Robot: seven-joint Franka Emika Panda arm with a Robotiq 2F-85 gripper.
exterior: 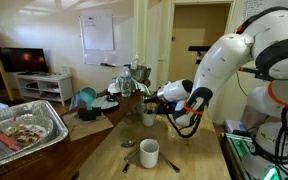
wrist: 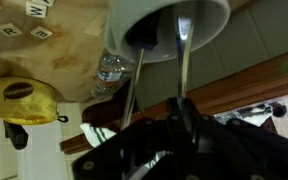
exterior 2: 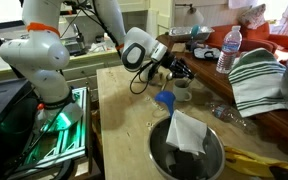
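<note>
Two white mugs stand on the wooden table: a near one [exterior: 149, 153] and a far one [exterior: 149, 118]. My gripper [exterior: 147, 99] is low over the far mug. In the wrist view, the white mug [wrist: 212, 18] fills the top, and a thin metal handle [wrist: 184, 55] runs from its mouth to my gripper, which is shut on it. A second thin utensil [wrist: 135, 85] leans out beside it. The lower ends of both are hidden inside the mug.
A metal pot [exterior 2: 164, 150] with a white cloth stands near the mugs, and a blue utensil [exterior 2: 165, 98] lies beside it. A spoon [exterior: 130, 156] lies by the near mug. Behind stand a water bottle [exterior 2: 229, 48] and a striped towel [exterior 2: 256, 82].
</note>
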